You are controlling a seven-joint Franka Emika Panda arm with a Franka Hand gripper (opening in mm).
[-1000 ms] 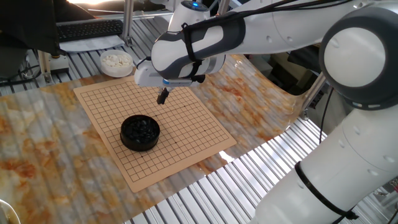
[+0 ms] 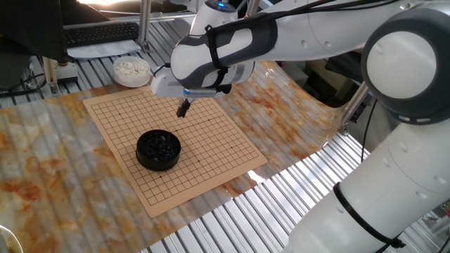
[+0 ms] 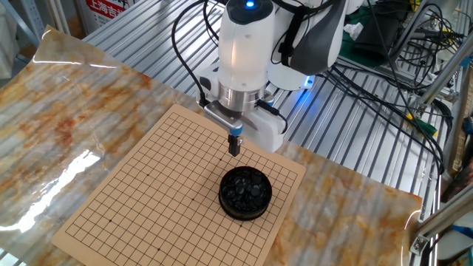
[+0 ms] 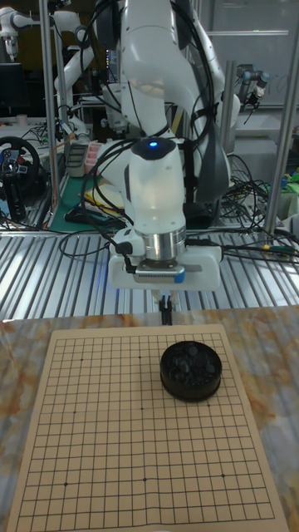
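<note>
A round black bowl (image 2: 158, 150) filled with black stones (image 3: 244, 189) rests on the tan gridded Go board (image 2: 218, 151). My gripper (image 2: 183, 108) hangs above the board, apart from the bowl and higher than its rim. Its dark fingers (image 3: 234, 145) point down and stand together in all three views, so it looks shut. Nothing can be made out between them. In the third exterior view the gripper (image 4: 166, 310) appears beyond the board's far edge, behind the bowl (image 4: 191, 372).
A white bowl of white stones (image 2: 132, 69) stands beside the board's corner, near a keyboard (image 2: 102, 34). Around the board, the marbled sheet (image 2: 56, 154) is clear. Metal posts (image 2: 145, 24) rise behind, and cables (image 3: 384, 111) lie beside the arm.
</note>
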